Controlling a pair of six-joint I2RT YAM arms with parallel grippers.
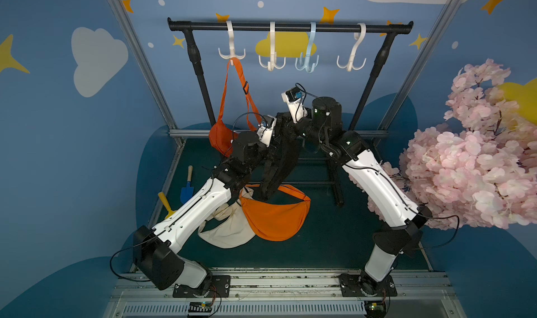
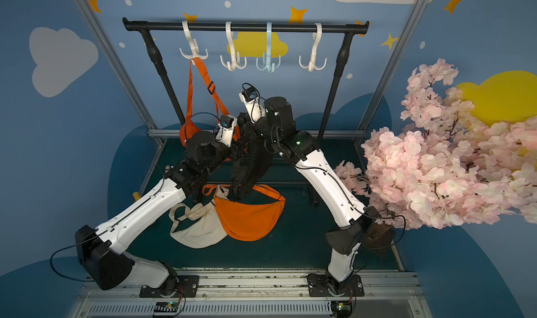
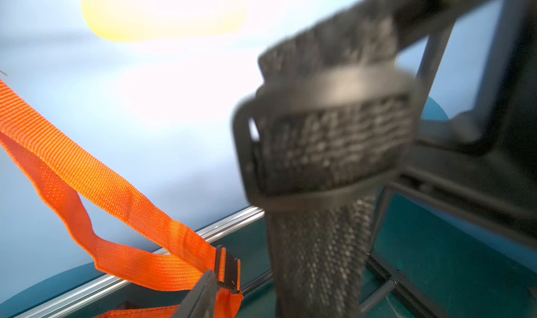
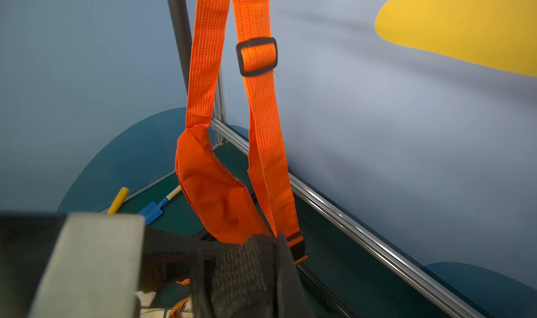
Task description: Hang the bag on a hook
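A black bag (image 1: 278, 167) hangs in mid-air between the two grippers, below the four hooks (image 1: 272, 63). My right gripper (image 1: 285, 122), high at centre, is shut on its strap (image 4: 240, 273), seen at the bottom of the right wrist view. My left gripper (image 1: 268, 136) is just below and left of it at the bag. In the left wrist view a blurred black strap and buckle (image 3: 324, 139) fill the centre; whether that gripper's fingers are closed on them I cannot tell. An orange bag (image 4: 209, 178) hangs by its strap from the leftmost hook (image 1: 231, 52).
An orange bag (image 1: 274, 217) and a cream bag (image 1: 223, 234) lie on the floor, with small shovels (image 1: 187, 192) at left. Pink blossoms (image 1: 470, 172) crowd the right side. The three right-hand hooks hang empty.
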